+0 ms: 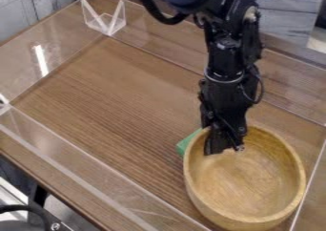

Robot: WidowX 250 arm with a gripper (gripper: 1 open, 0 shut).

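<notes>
My black gripper (219,136) is at the upper-left rim of a large tan oval bowl (245,192) at the lower right, shut on that rim as far as shows. A green object (189,140) lies just left of the bowl beside the gripper, partly hidden by both.
The wooden table (109,115) is largely clear to the left and middle. A clear plastic corner piece stands near the back left. Raised edges run along the back and near-left sides.
</notes>
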